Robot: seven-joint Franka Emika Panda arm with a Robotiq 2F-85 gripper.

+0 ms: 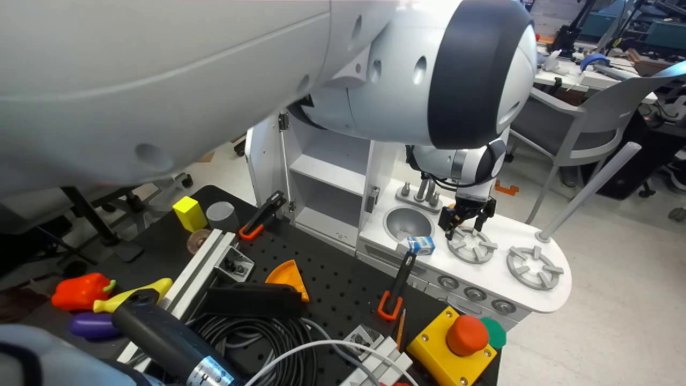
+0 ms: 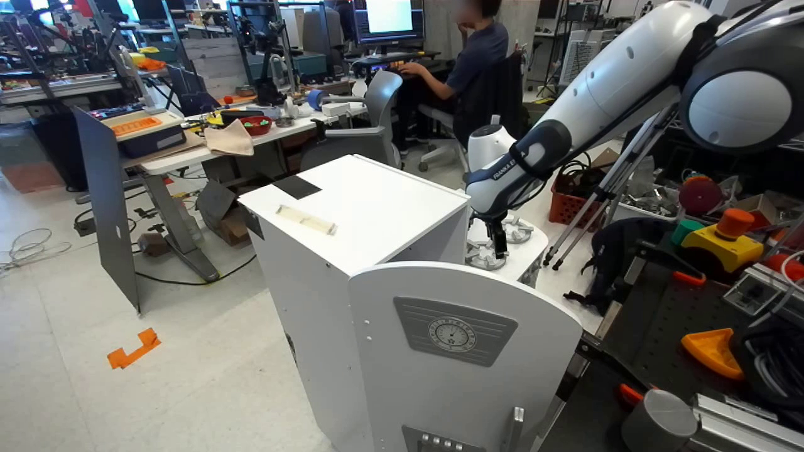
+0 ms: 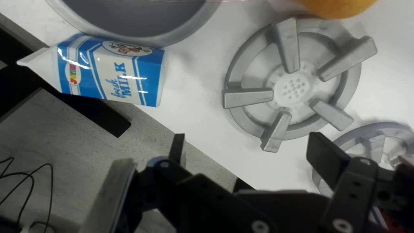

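Note:
My gripper stands open over the white toy kitchen counter, with its two dark fingers wide apart and nothing between them. In exterior view 1 the gripper is above the nearer stove burner. A blue and white toy milk carton lies on its side against the round grey sink, left of the gripper. Beyond the burner grate, a round orange-yellow object is cut off by the upper edge of the wrist view.
A second burner and a white upright post stand right of the gripper. The faucet rises behind the sink. Left of the counter is a tall cabinet with its door open. A black pegboard table carries tools and toy food.

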